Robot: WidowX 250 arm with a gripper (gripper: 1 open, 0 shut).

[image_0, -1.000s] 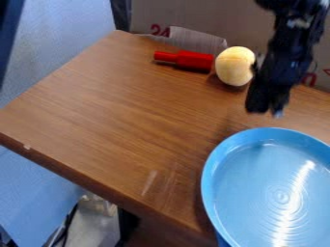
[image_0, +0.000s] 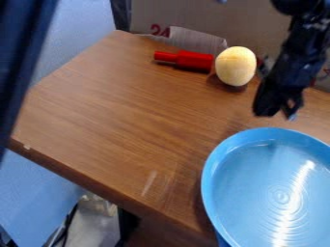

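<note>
The black gripper hangs at the right, above the table just behind the blue plate, to the right of and lower in the view than a pale yellow round object. Its fingers are dark and blurred, so whether they are open or shut is unclear. A red cylinder lies left of the yellow object.
The wooden table is clear on its left and middle, with its edge running diagonally at the lower left. A cardboard panel stands along the back. A dark vertical bar crosses the far left of the view.
The gripper moved slightly rightward, away from the yellow object. The plate and red cylinder look unmoved.
</note>
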